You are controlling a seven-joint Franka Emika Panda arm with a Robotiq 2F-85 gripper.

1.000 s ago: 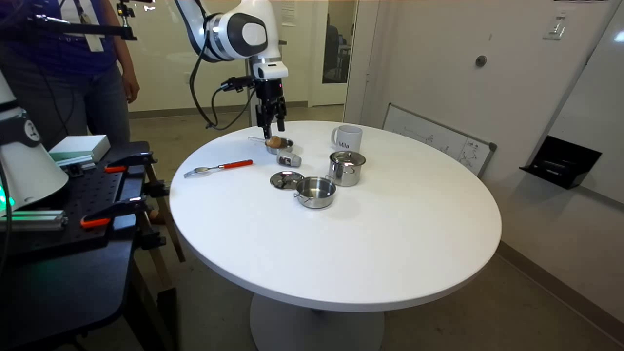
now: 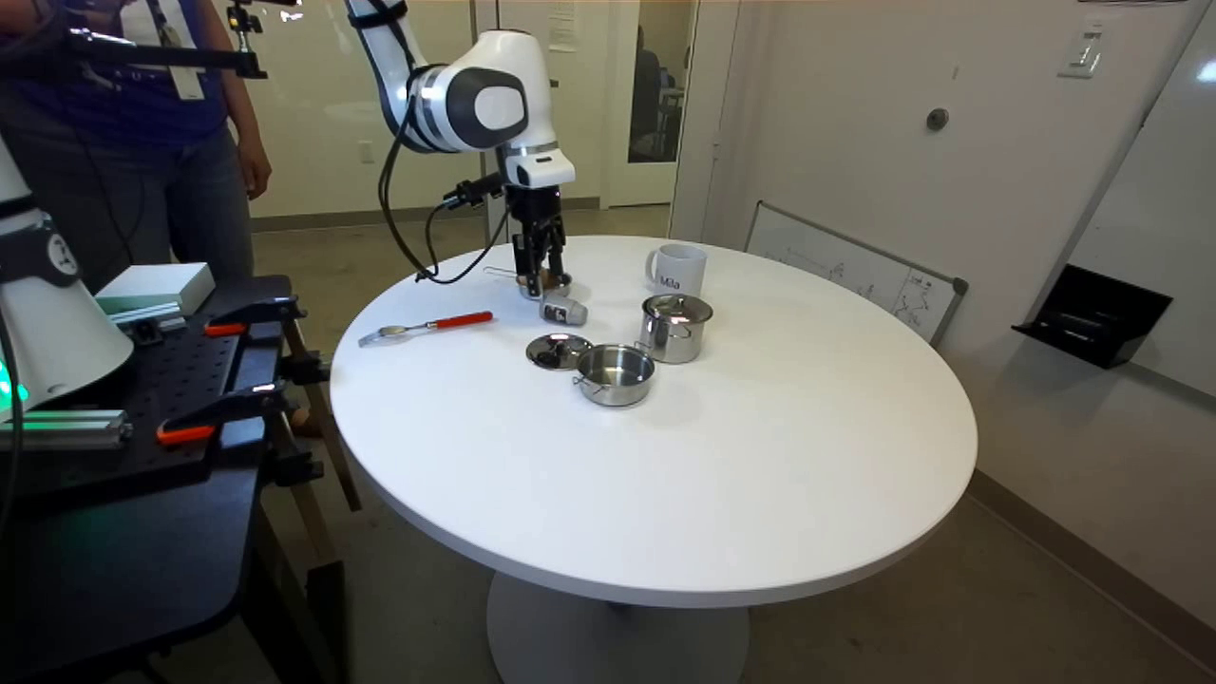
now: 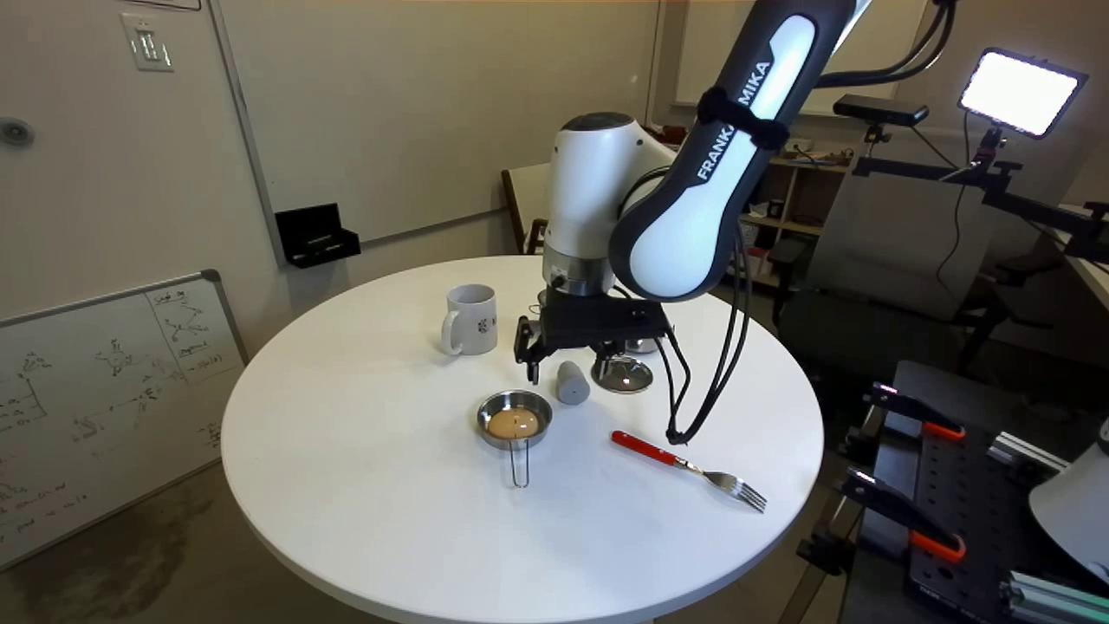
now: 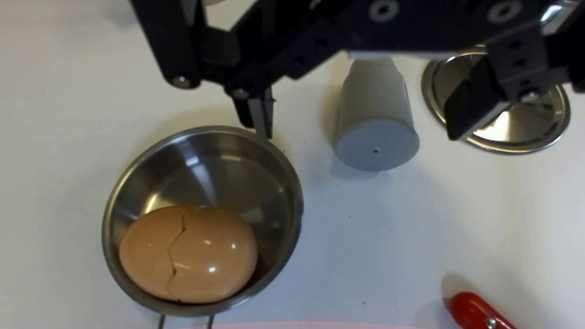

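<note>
My gripper is open, its fingers wide apart on either side of a grey shaker (image 4: pixel 375 109) lying on its side. From exterior view 2 the gripper (image 3: pixel 569 366) is low above the white table, just over the shaker (image 3: pixel 572 384). Nothing is held. One of its fingers (image 4: pixel 263 112) comes close to the rim of a small steel pan (image 4: pixel 279 189); contact cannot be made out. Inside the pan rests a brown egg (image 4: pixel 189 255) with a crack line across it. In exterior view 1 the gripper (image 2: pixel 539 280) partly hides the pan and egg.
A steel lid (image 2: pixel 559 351), an open pot (image 2: pixel 616 376) and a lidded pot (image 2: pixel 674 332) stand close by. The white mug (image 2: pixel 680 272) is behind them. A red-handled fork (image 3: pixel 665 456) lies at one side. The table's front half (image 2: pixel 684 490) is bare.
The arm has come down and shifted slightly to the right in exterior view 1. Its fingers now cover more of the pan and egg. The objects on the table have stayed put.
</note>
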